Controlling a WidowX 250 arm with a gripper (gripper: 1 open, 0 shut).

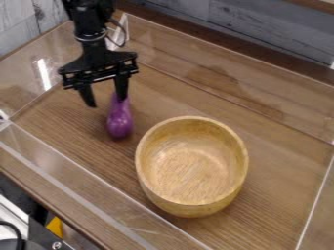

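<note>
The black gripper (102, 94) hangs at the upper left, its two fingers spread apart just above a purple eggplant (119, 122), near that object's upper tip. The eggplant lies on the wooden surface, pointing away from the camera. Nothing shows held between the fingers. A large pale yellow bowl (190, 200) sits to the lower right of the eggplant.
The wooden table (248, 68) is clear across the back and right. Its near left edge runs diagonally at the lower left, with dark cables and a small yellow part beyond it.
</note>
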